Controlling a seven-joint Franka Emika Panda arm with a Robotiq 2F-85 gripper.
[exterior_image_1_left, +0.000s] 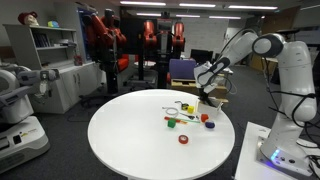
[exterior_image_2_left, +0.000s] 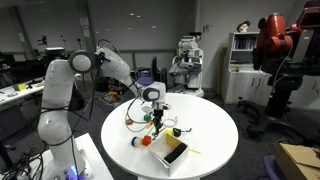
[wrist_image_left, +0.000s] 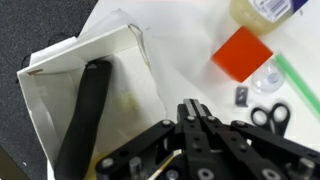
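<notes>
My gripper is shut, with nothing visible between its fingers. It hangs beside an open white box (wrist_image_left: 130, 98) whose near part it partly hides in the wrist view. Inside the box lies a long black object (wrist_image_left: 86, 120). In exterior view 2 the gripper (exterior_image_2_left: 157, 127) is close to the box's (exterior_image_2_left: 170, 157) rim, above the table.
A red block (wrist_image_left: 241, 53), a jar with yellowish contents (wrist_image_left: 268, 10), black scissors (wrist_image_left: 270, 118) and a green stick (wrist_image_left: 297, 82) lie beyond the box. The round white table (exterior_image_1_left: 135, 125) has wide clear room towards exterior view 1's left.
</notes>
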